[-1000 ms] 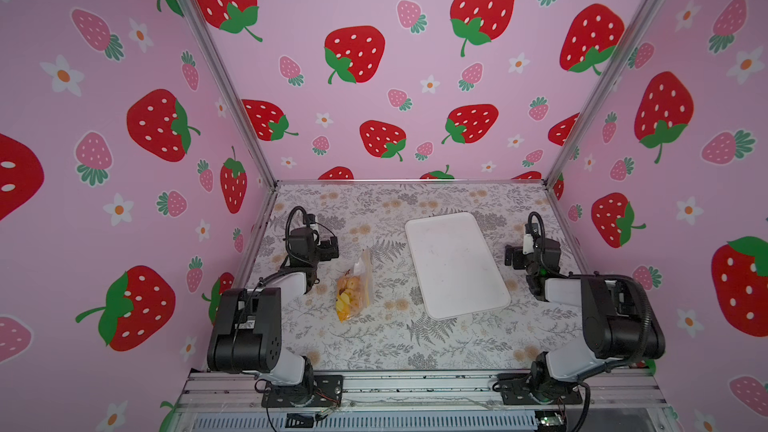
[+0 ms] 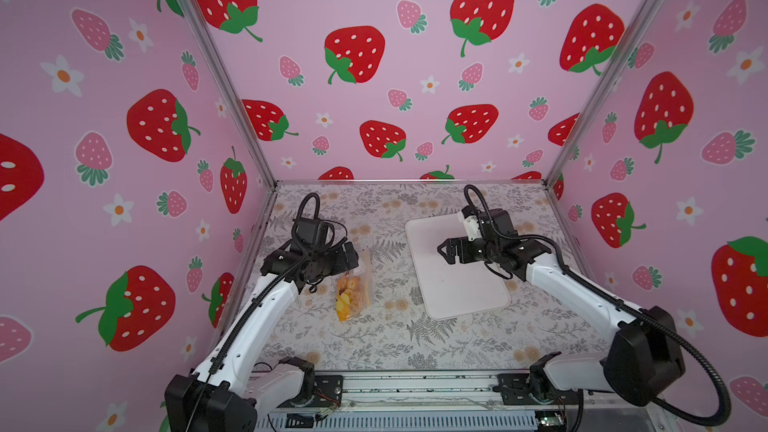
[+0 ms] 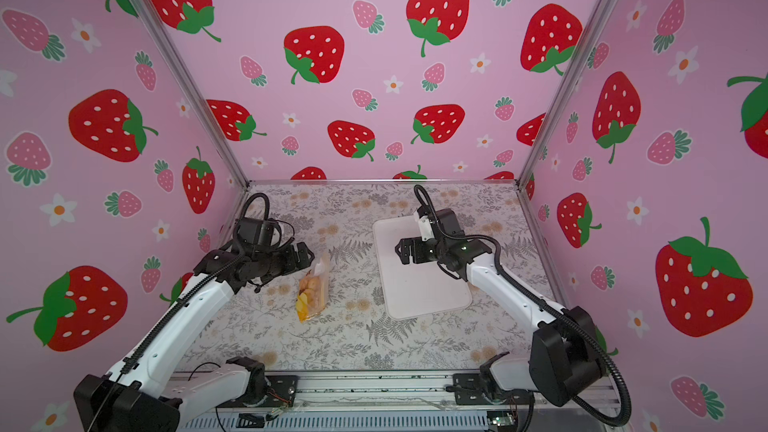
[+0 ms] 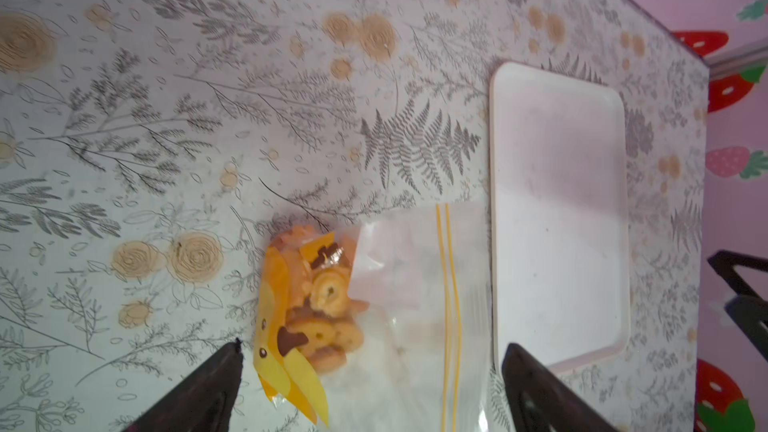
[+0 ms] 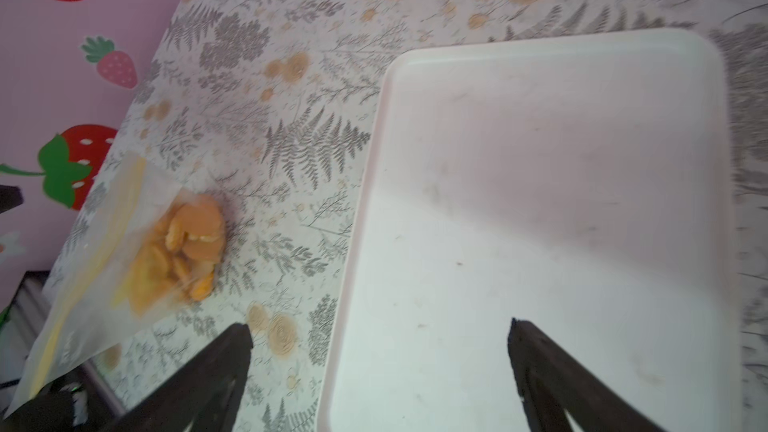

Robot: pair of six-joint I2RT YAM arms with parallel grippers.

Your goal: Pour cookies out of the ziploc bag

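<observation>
A clear ziploc bag (image 4: 400, 296) with cookies (image 4: 328, 296) and a yellow end stands upright on the floral table, left of a white tray (image 2: 460, 280). My left gripper (image 2: 344, 256) is open above the bag, empty; in the left wrist view its fingers frame the bag's lower part. My right gripper (image 2: 452, 250) hangs open over the tray, with nothing between its fingers. The bag also shows at the left of the right wrist view.
The patterned table (image 2: 392, 200) is otherwise clear. Pink strawberry walls and metal rails enclose it at the back and sides, and a rail runs along the front edge.
Both arms have risen and moved inward, the left to above the bag, the right from the tray's right side to over it. The bag and tray are unmoved.
</observation>
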